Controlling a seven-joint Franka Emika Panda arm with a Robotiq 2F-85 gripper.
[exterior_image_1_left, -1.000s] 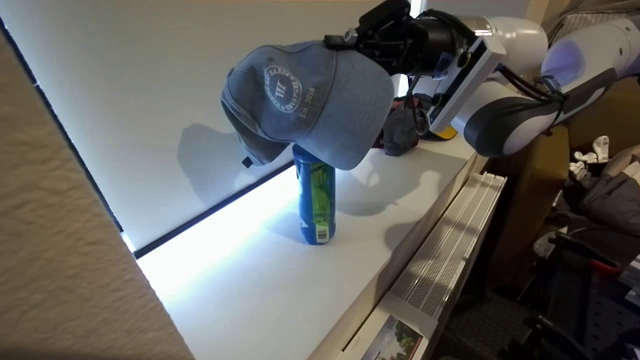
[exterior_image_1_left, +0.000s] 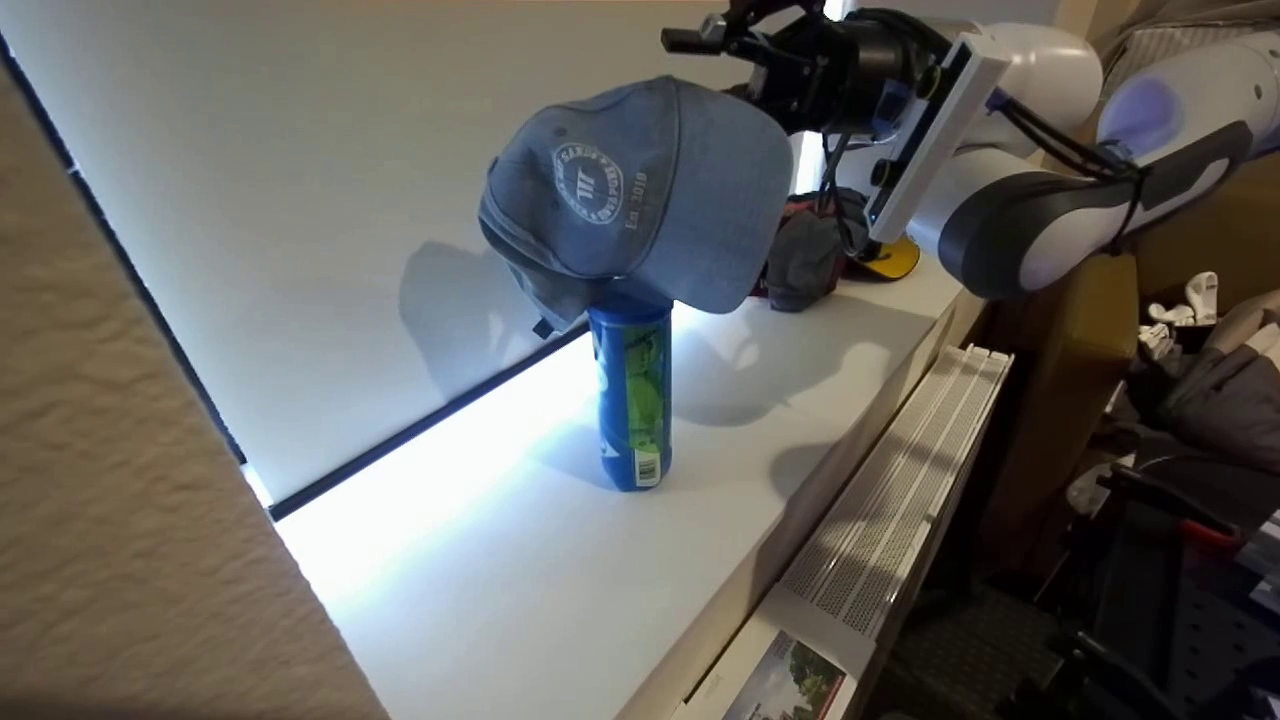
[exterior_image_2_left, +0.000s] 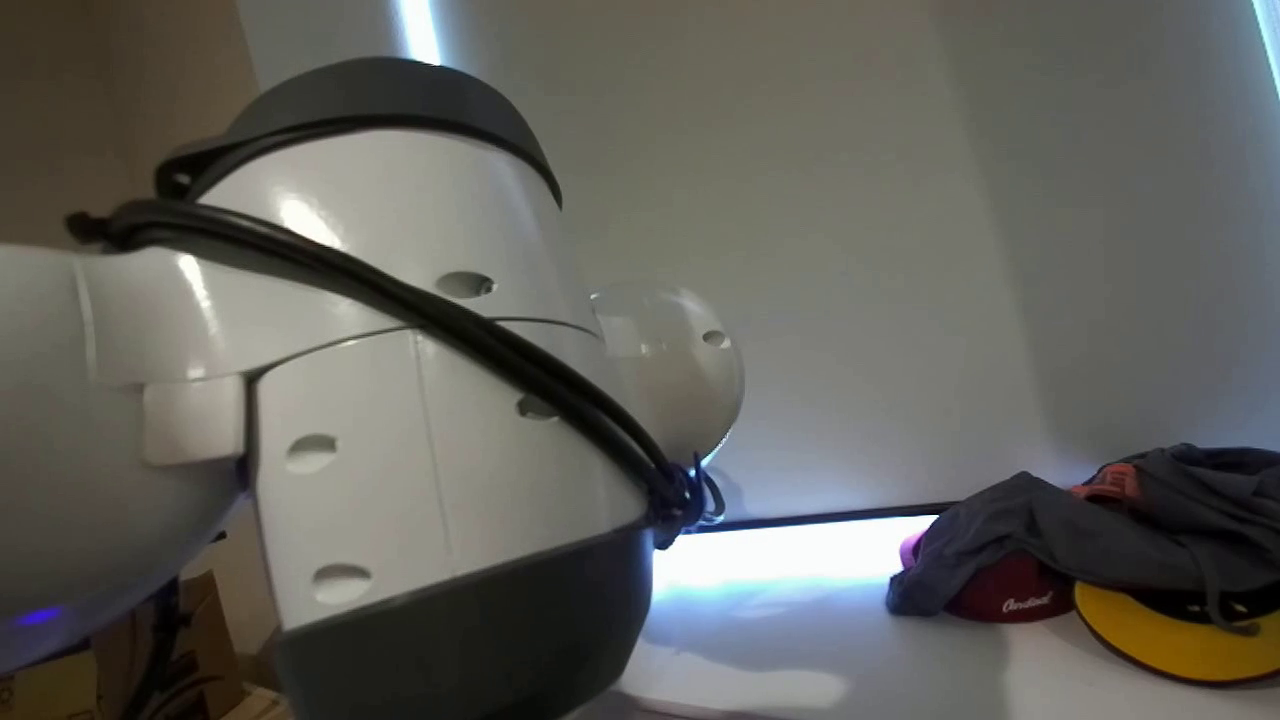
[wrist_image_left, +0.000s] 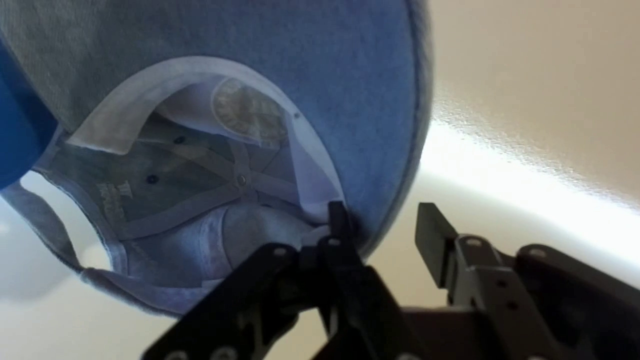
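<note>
A grey-blue cap (exterior_image_1_left: 720, 180) is tilted over the top of an upright blue can (exterior_image_1_left: 614, 414) with a green panel. Whether the cap rests fully on the can cannot be told. In the wrist view the cap's hollow underside (wrist_image_left: 198, 186) faces the camera, with part of the blue can (wrist_image_left: 15, 129) at the left edge. My gripper is open: a clear gap shows between its fingers, and the brim's edge runs through it, near the left finger. From outside, one finger (exterior_image_1_left: 693, 42) shows above the cap; the other is hidden.
More caps and dark cloth (exterior_image_1_left: 806, 258) lie farther along the white ledge (exterior_image_1_left: 516, 600); a yellow brim (exterior_image_2_left: 1182, 642) is among them. A white blind (exterior_image_1_left: 300, 240) stands close behind the can. The ledge's near part is clear, with a radiator (exterior_image_1_left: 882, 528) below its edge.
My gripper has opened, and its upper finger has risen off the cap. The cap has shifted slightly right and tilted to a more level pose, its front brim a little higher. The can stays put.
</note>
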